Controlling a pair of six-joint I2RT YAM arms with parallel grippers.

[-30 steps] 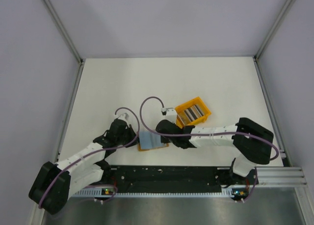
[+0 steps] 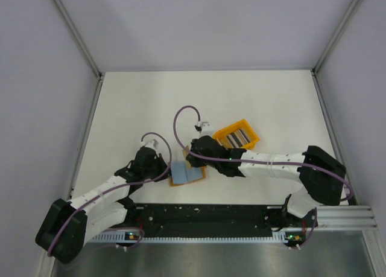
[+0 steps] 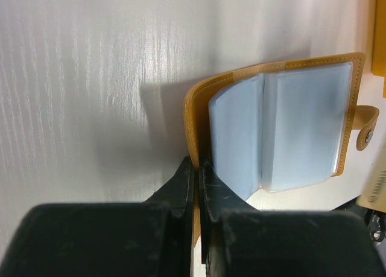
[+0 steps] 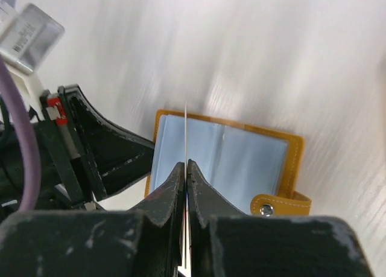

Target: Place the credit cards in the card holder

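Note:
The brown card holder [image 3: 356,87] lies spread on the table, its pale clear sleeves [image 3: 307,126] showing. My left gripper is shut on the holder's leather edge, which stands up bent between its fingers. Above the holder, my right gripper is shut on a thin card [image 4: 186,132], seen almost edge-on and pointing away from the fingertips. That tan card [image 2: 187,155] shows over the sleeves in the top view, and its printed side [image 3: 375,192] enters the left wrist view at the right. Whether it touches the sleeves I cannot tell.
An orange tray [image 2: 252,127] behind my right arm holds several cards [image 2: 236,138] in a row. White table [image 2: 151,96] lies clear at the back and left. The left gripper's black finger [image 4: 114,156] stands close beside the right one.
My right gripper has shifted toward the back of the table, and the tan card shows more clearly over the holder. The left arm and the holder appear unmoved.

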